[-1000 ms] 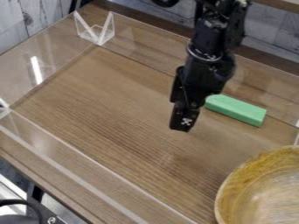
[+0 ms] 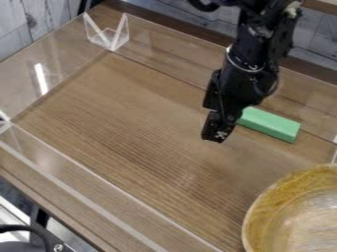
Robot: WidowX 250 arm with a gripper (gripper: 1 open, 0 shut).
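Note:
My black gripper (image 2: 224, 116) hangs over the wooden table (image 2: 118, 128) at centre right, fingers pointing down and open, with nothing visible between them. Just right of it lies a green block (image 2: 269, 122), its left end partly behind the gripper.
A yellow bowl (image 2: 270, 192) fills the lower right corner. A clear or white wire-like holder (image 2: 108, 30) stands at the back left. A wall runs along the back right. The middle and left of the table are clear.
The gripper and arm have moved a little to the right and up in the view, toward the green block, which stays in place.

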